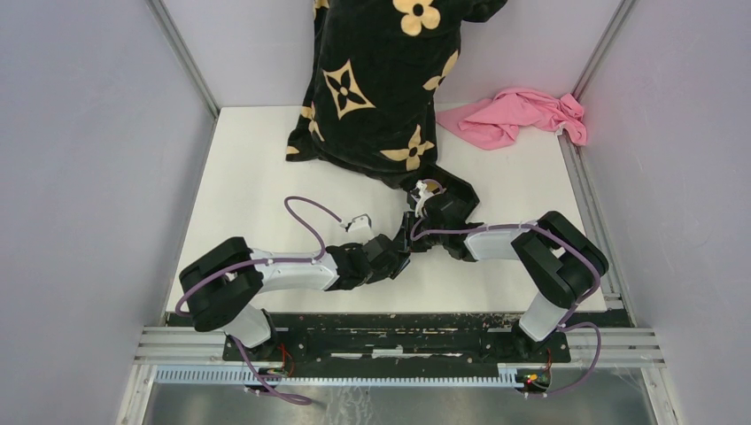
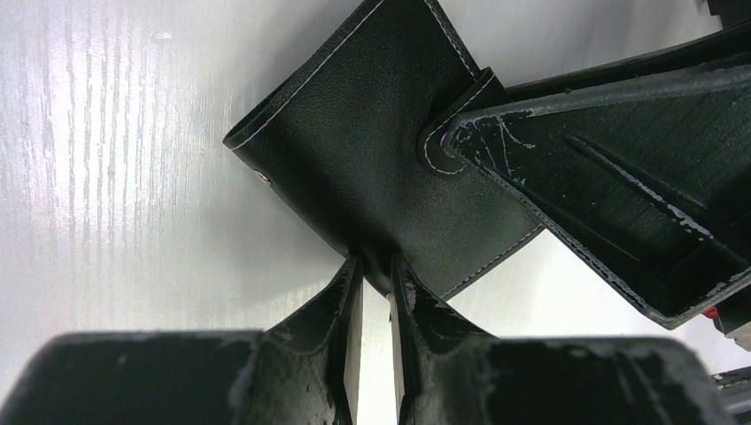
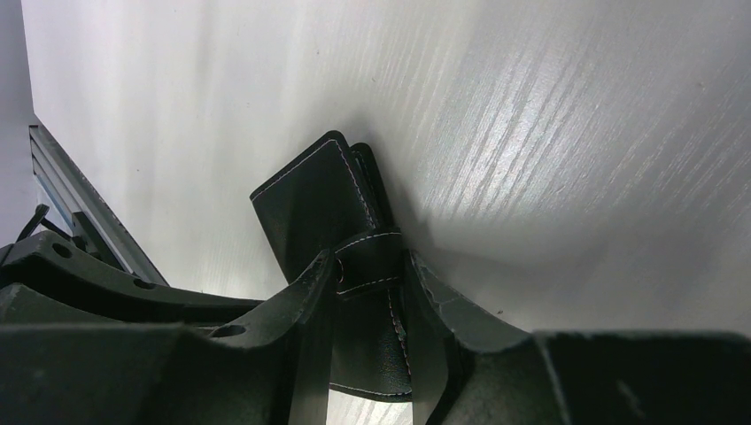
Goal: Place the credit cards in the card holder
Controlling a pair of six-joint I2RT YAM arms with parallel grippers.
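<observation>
The black leather card holder (image 2: 372, 159) with white stitching lies on the white table between both grippers, largely hidden under them in the top view. In the left wrist view my left gripper has its fingertips close together on the holder's lower edge. In the right wrist view my right gripper has its fingertips on either side of the holder's strap (image 3: 372, 248), close against it. Whether either grips firmly is unclear. No cards can be made out.
A dark open box (image 1: 462, 190) stands behind the right arm. A patterned black blanket (image 1: 372, 80) and a pink cloth (image 1: 505, 119) lie at the back. The table's left side is clear.
</observation>
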